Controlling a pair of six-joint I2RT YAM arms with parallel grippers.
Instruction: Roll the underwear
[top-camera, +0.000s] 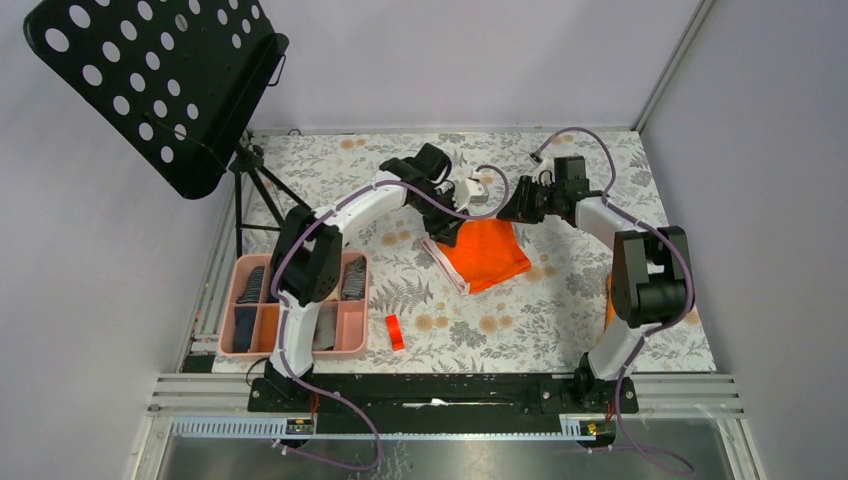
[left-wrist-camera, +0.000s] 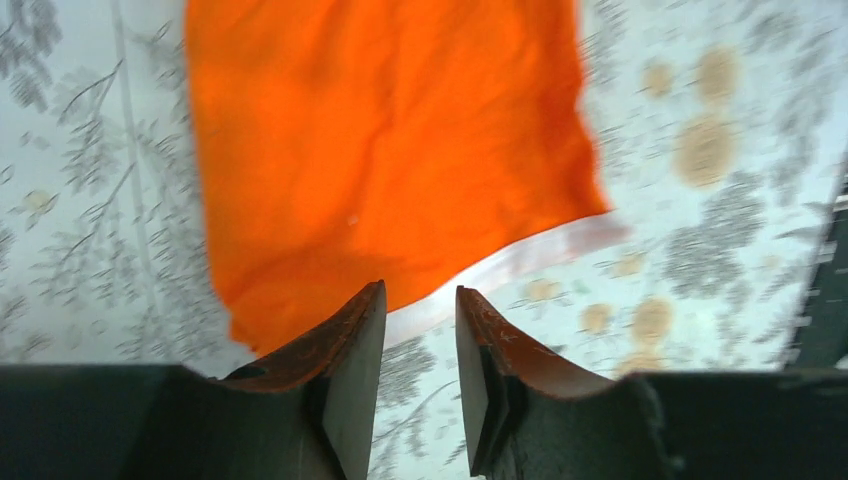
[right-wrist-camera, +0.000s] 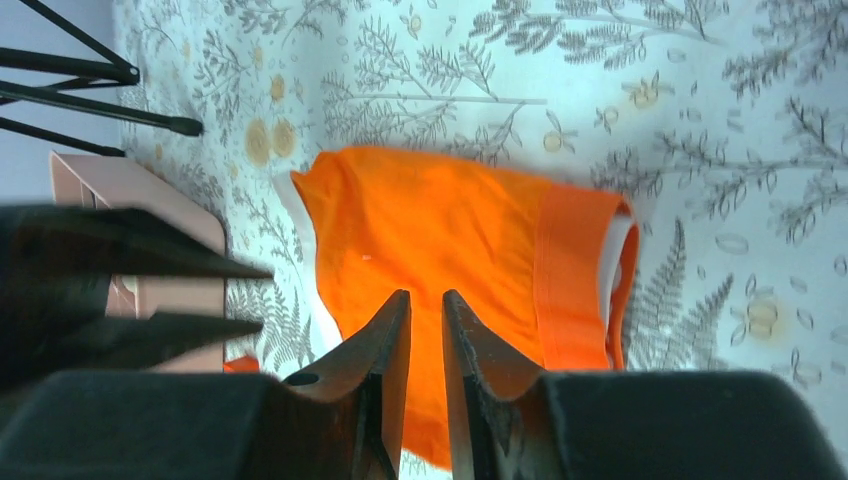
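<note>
Orange underwear (top-camera: 480, 255) with a white band lies spread flat on the patterned mat, wrinkled, one edge folded over in the right wrist view (right-wrist-camera: 480, 250). My left gripper (top-camera: 445, 232) is above its upper-left part; in its wrist view the fingertips (left-wrist-camera: 372, 300) are part open over the white band, with no cloth visibly gripped. My right gripper (top-camera: 510, 215) hangs over the upper-right corner; its fingertips (right-wrist-camera: 400, 305) stand slightly apart above the cloth, nothing seen held.
A pink compartment box (top-camera: 357, 335) with folded items sits left, beside a red object (top-camera: 394, 332). A black stand (top-camera: 160, 90) rises at the back left. An orange item (top-camera: 608, 310) lies at the right, partly hidden. Free mat lies below the underwear.
</note>
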